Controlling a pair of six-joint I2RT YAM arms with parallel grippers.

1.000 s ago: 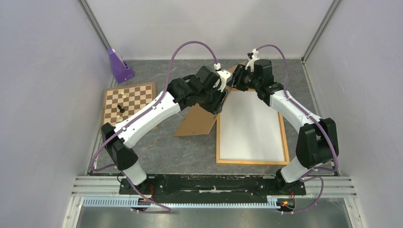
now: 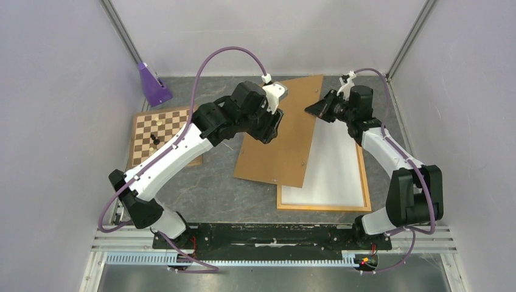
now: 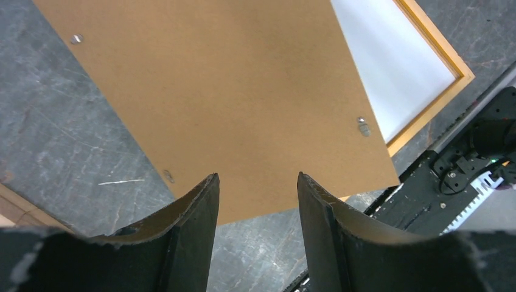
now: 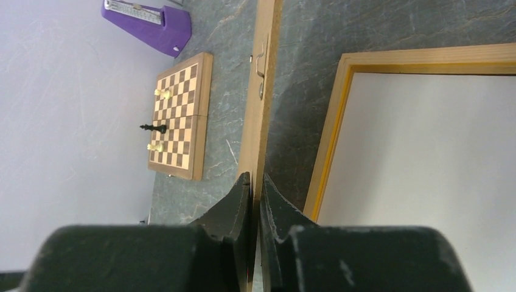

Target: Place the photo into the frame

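A brown backing board (image 2: pixel 286 155) with small metal clips hangs tilted above the table, partly over the wooden picture frame (image 2: pixel 367 182). My right gripper is shut on the board's right edge. My left gripper is open above the board's face, with nothing gripped between its fingers; in the top view its arm covers part of the board. A white sheet (image 4: pixel 426 152) lies inside the frame. I see no picture on that sheet, and I cannot tell whether it is the photo.
At the left a chessboard (image 2: pixel 143 131) holds several pieces, with a purple metronome-like object (image 2: pixel 155 88) behind it. Bare grey table (image 2: pixel 210 182) lies between chessboard and frame. Walls rise close on both sides.
My right gripper has shut on the board edge and shifted right. The board has turned flatter and now covers more of the frame. My left gripper came off its edge and moved left.
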